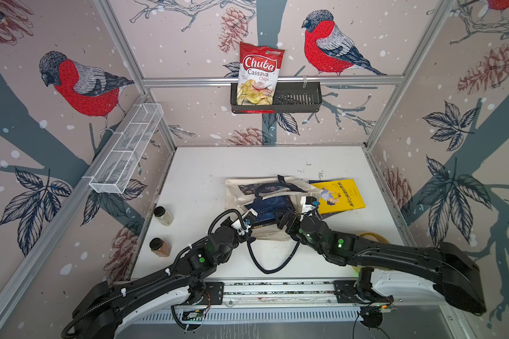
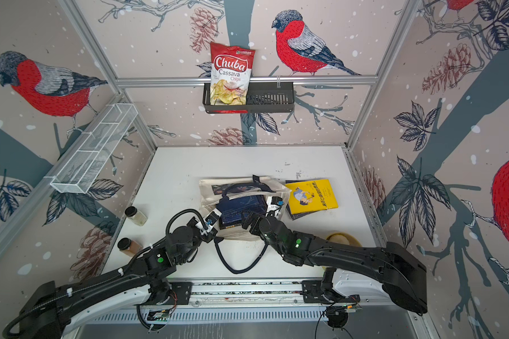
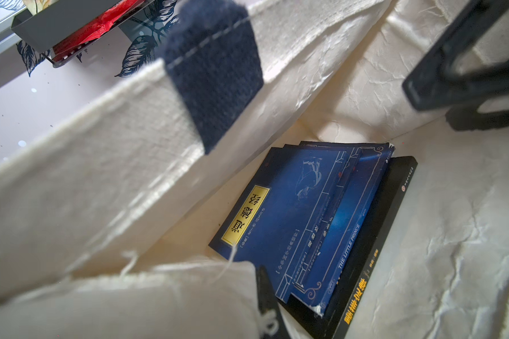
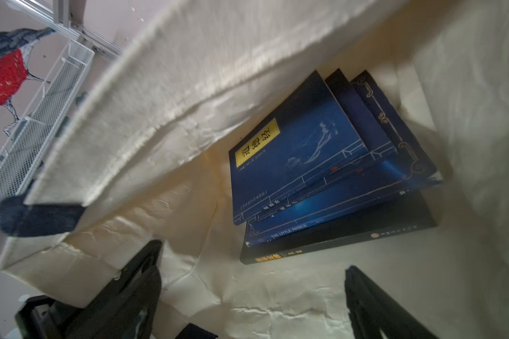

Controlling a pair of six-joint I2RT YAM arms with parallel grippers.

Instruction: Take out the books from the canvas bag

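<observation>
The cream canvas bag [image 1: 232, 195] lies on its side with its mouth towards me. Inside it several dark blue books [image 4: 299, 147] are stacked on a thick black book [image 4: 345, 231]. My left gripper [image 1: 247, 222] is shut at the bag's left rim; in the left wrist view one finger [image 3: 270, 308] shows beside a fold of canvas that hides the other. At the mouth, my right gripper stands open, nothing between its fingers, short of the stack. Its fingers [image 3: 429, 93] also show in the left wrist view.
A yellow book [image 1: 345, 195] lies on a dark one right of the bag. Two jars [image 1: 163, 215] stand at the left; a round yellow container [image 2: 345, 238] is partly behind the right arm. The table's back is clear.
</observation>
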